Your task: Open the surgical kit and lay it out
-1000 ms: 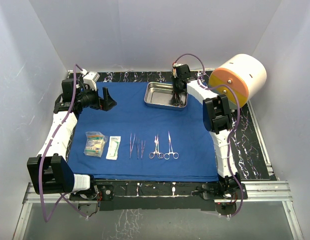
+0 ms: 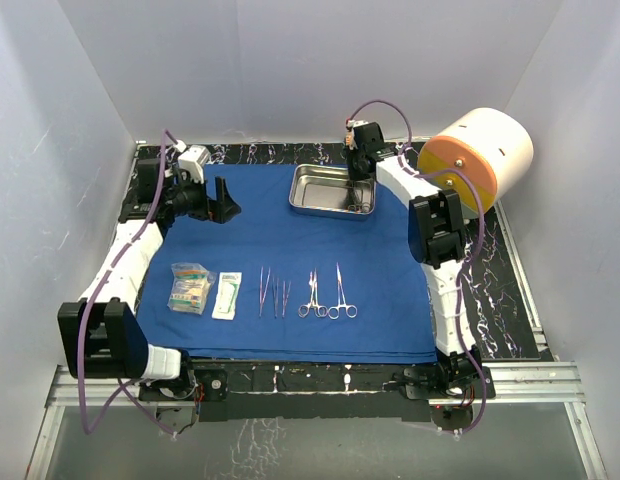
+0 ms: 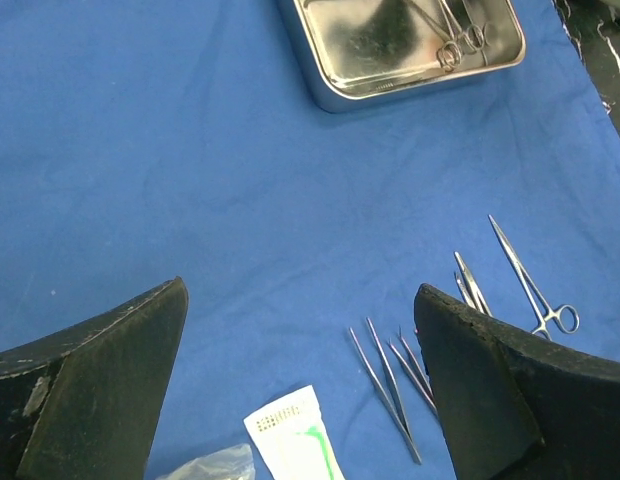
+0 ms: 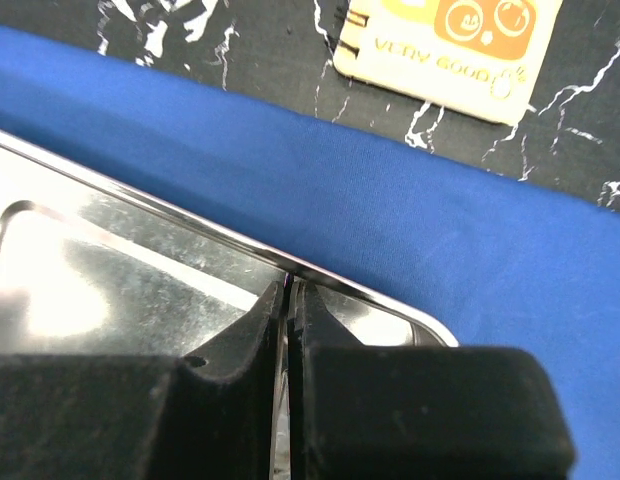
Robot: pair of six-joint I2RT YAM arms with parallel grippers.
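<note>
On the blue cloth (image 2: 260,200), a steel tray (image 2: 315,207) holds a ringed instrument (image 3: 449,52) at its right end. My right gripper is shut there, close to the tray's far rim. A thin metal strip shows along the seam of its fingers; whether it is gripped cannot be told. Over the cloth's left side my left gripper (image 2: 227,203) stands open and empty. Along the near side lie tweezers (image 2: 264,290), a ringed clamp (image 2: 313,298), another clamp (image 2: 341,297), a white-green packet (image 2: 226,296) and a clear bag (image 2: 191,288).
A large cream drum with an orange face (image 2: 455,170) stands right of the tray, near the right arm. A yellow spiral-bound notebook (image 4: 460,55) lies on the dark marble beyond the cloth. The cloth's middle is clear.
My left gripper has shifted slightly right and down. The right gripper has moved slightly up and right, and the instrument's rings in the tray now show more clearly. The laid-out items are unmoved.
</note>
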